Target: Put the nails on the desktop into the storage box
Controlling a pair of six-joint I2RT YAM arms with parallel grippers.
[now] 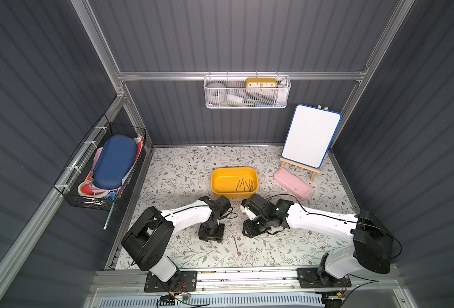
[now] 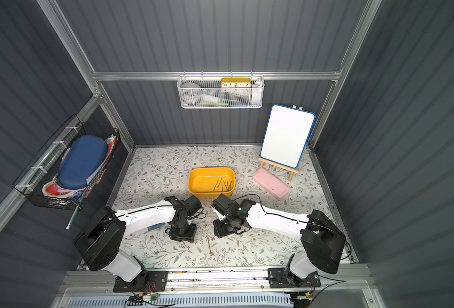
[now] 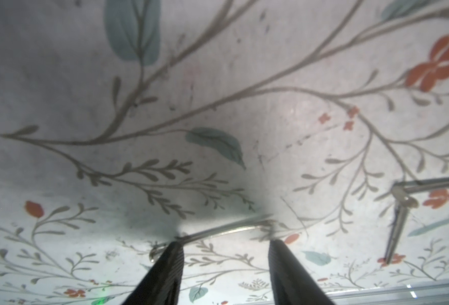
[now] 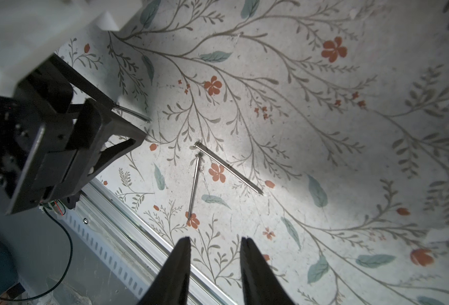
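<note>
Three nails lie on the patterned desktop. In the left wrist view one nail (image 3: 224, 231) crosses the gap just beyond the fingertips of my left gripper, which is open with nothing held; one fingertip overlaps part of the nail in view. Two more form a V in the right wrist view: a longer-looking nail (image 4: 229, 168) and a thinner-looking nail (image 4: 194, 188). My right gripper is open and empty, its fingers apart from both. The yellow storage box (image 1: 233, 195) stands behind the arms, holding several nails (image 1: 245, 184) toward its right side.
A pink case (image 1: 292, 183) and a whiteboard on an easel (image 1: 311, 136) stand at the back right. The two arms are close together in the middle, with the left gripper's body (image 4: 67, 137) showing in the right wrist view. Desktop left of the box is clear.
</note>
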